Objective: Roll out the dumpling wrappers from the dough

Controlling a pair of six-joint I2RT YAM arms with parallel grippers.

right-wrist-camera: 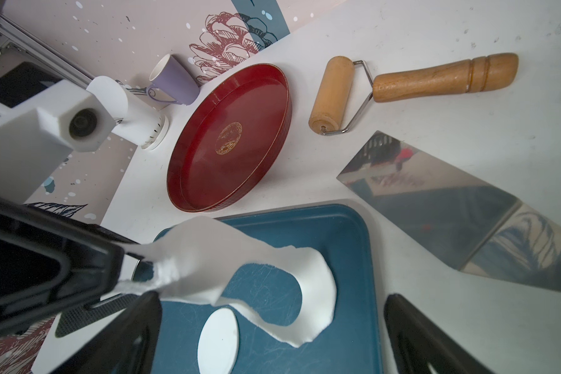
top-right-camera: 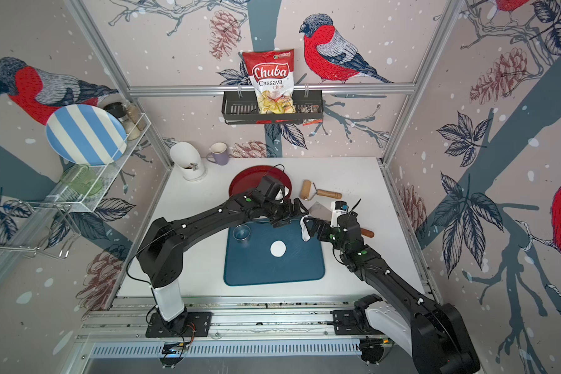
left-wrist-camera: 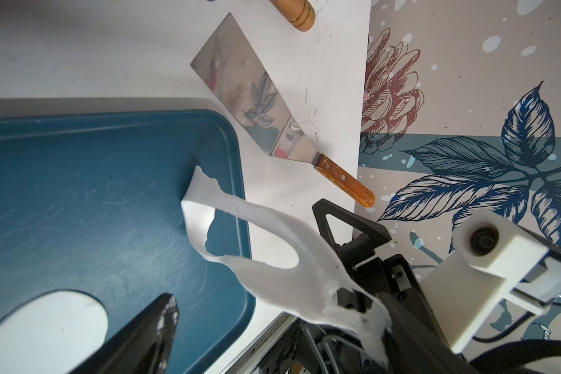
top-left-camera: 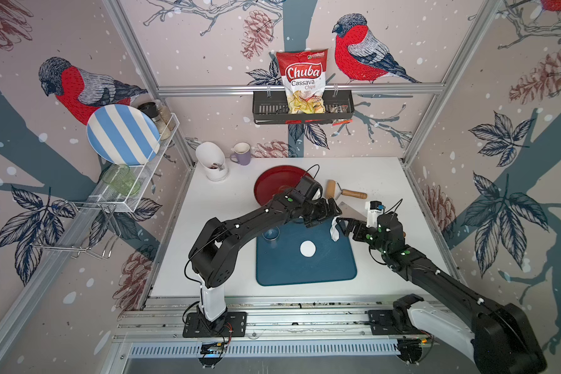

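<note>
A flat white dough round (top-left-camera: 307, 248) lies on the blue tray (top-left-camera: 305, 274). Over the tray's far right corner dangles a ring-shaped dough scrap (left-wrist-camera: 265, 283). One end of it clings to a finger of my left gripper (top-left-camera: 330, 210), whose fingers are open; in the right wrist view the scrap (right-wrist-camera: 321, 293) stretches out from that dark finger. Close by on the right, my right gripper (top-left-camera: 344, 227) is open too, with the scrap's loose end in front of its spread fingers (right-wrist-camera: 424, 336).
A metal spatula (right-wrist-camera: 430, 199) and a wooden roller (right-wrist-camera: 333, 93) lie beyond the tray. Behind it sits a red round tray (right-wrist-camera: 237, 137). A small glass (top-left-camera: 271, 234) stands on the blue tray's left side. The blue tray's front half is clear.
</note>
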